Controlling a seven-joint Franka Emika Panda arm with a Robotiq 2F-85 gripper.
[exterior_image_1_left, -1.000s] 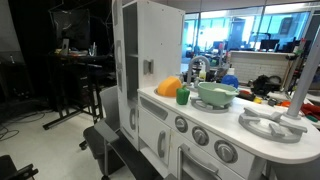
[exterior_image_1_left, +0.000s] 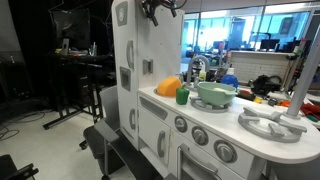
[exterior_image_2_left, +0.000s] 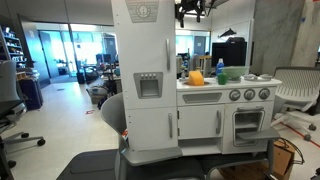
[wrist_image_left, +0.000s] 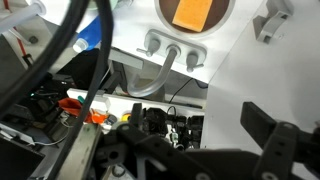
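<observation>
At the top of exterior view 1, my gripper (exterior_image_1_left: 163, 17) hangs in front of the tall white cabinet (exterior_image_1_left: 158, 55), above the counter. It is open, with nothing between its fingers; exterior view 2 also has the gripper (exterior_image_2_left: 190, 19) high over the counter. Below it on the toy kitchen counter are an orange object (exterior_image_1_left: 168, 87), a green cup (exterior_image_1_left: 182, 97) and a light green pot (exterior_image_1_left: 215, 93). Seen from the wrist, the fingers (wrist_image_left: 122, 147) are spread wide, and an orange item (wrist_image_left: 193, 12) lies beyond the grey faucet (wrist_image_left: 152, 86).
A blue bottle (exterior_image_2_left: 220, 67) stands at the back of the counter. Grey burner grates (exterior_image_1_left: 272, 123) occupy its right end. The tall cabinet rises on the left, and a grey chair (exterior_image_1_left: 110, 105) is beside it. Open air surrounds the gripper above the counter.
In exterior view 1 my gripper has come down into the picture from above the top edge. The objects on the counter have not moved.
</observation>
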